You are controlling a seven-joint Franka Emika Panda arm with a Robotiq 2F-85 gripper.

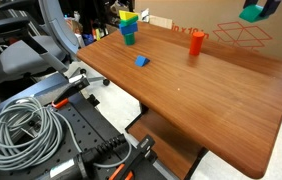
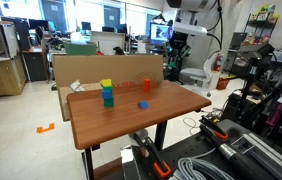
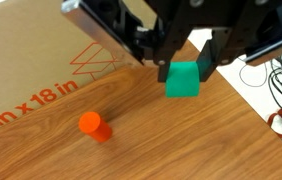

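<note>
A green block (image 3: 182, 80) is pinched between the fingertips of my gripper, which is shut on it. From exterior view 1, the green block (image 1: 251, 13) appears high at the top right, in the air above the table's far right part, with most of the gripper cut off by the frame. An orange-red cylinder (image 1: 196, 42) stands upright by itself toward the back of the table, its top bare. In the wrist view the cylinder (image 3: 95, 126) lies left of and below the held block.
A stack of yellow, blue and green blocks (image 1: 129, 28) stands at the table's far left, with a small blue block (image 1: 141, 61) nearby. A cardboard panel (image 1: 239, 25) borders the back. The table's right half (image 1: 231, 100) is clear.
</note>
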